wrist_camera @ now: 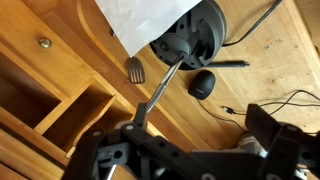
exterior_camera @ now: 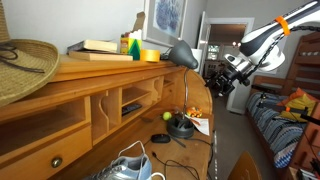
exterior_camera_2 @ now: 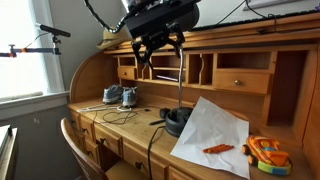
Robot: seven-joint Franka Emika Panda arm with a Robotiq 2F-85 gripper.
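Observation:
My gripper is open and empty, its two dark fingers spread wide above the desk. In exterior view 2 the gripper (exterior_camera_2: 161,58) hangs over the desk, apart from everything on it. Below lie a round black lamp base (wrist_camera: 208,35), a black mouse (wrist_camera: 201,84), a dark fork (wrist_camera: 136,70) and a sheet of white paper (wrist_camera: 140,15). On the paper (exterior_camera_2: 213,135) rests a small orange-red item (exterior_camera_2: 218,149). An orange toy with green and yellow parts (exterior_camera_2: 266,155) sits at the right end of the desk.
The lamp's grey shade (exterior_camera: 183,54) stands up on its pole near the shelf. Grey shoes (exterior_camera_2: 113,94) lie at the desk's far end, and cables (wrist_camera: 285,101) cross the wood. Drawers and cubbyholes (exterior_camera: 138,95) line the back. A chair (exterior_camera_2: 80,145) stands in front.

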